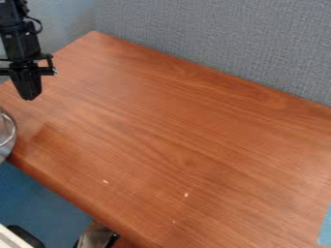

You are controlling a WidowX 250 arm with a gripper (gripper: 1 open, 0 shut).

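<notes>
My black gripper [29,82] hangs at the far left of the camera view, over the wooden table near its left end. Its fingers point down; whether they are open or shut is unclear. Just below it, a steel pot [6,136] is mostly cut off by the left edge of the view, only its rim and part of its side showing.
The rest of the wooden tabletop [181,136] is clear apart from small pale specks. A grey fabric partition [220,39] runs along the back. Blue floor and some objects at the lower left lie beyond the table's front edge.
</notes>
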